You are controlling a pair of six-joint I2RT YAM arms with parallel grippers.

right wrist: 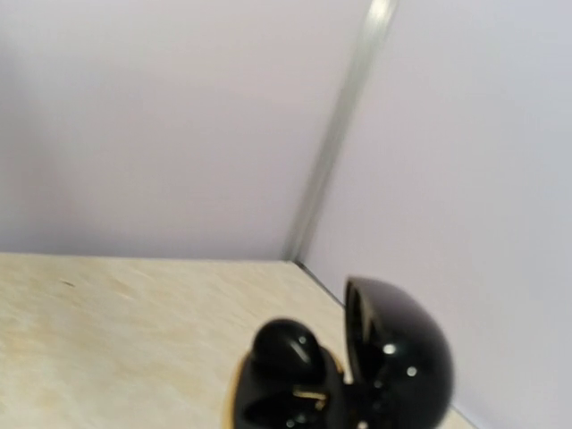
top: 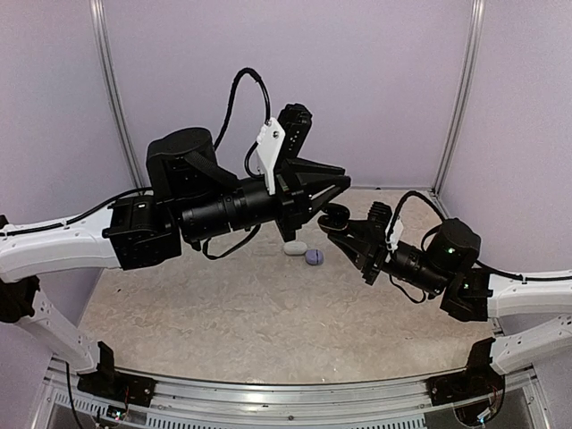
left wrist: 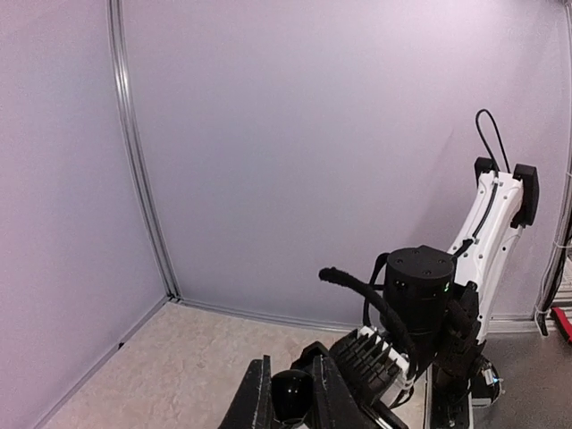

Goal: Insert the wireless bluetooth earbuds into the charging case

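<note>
My right gripper is shut on a small black charging case. In the right wrist view the case's lid stands open on the right, and a glossy black rounded earbud shows in its left part; gold contacts glint beside it. The right fingers are hidden there. My left gripper, above the case and apart from it, is shut on a black rounded piece, which looks like an earbud, seen between its fingertips in the left wrist view.
Behind the grippers, a white oval object and a purple round one lie on the marbled table. The table's front area is clear. Pale walls enclose the back and sides.
</note>
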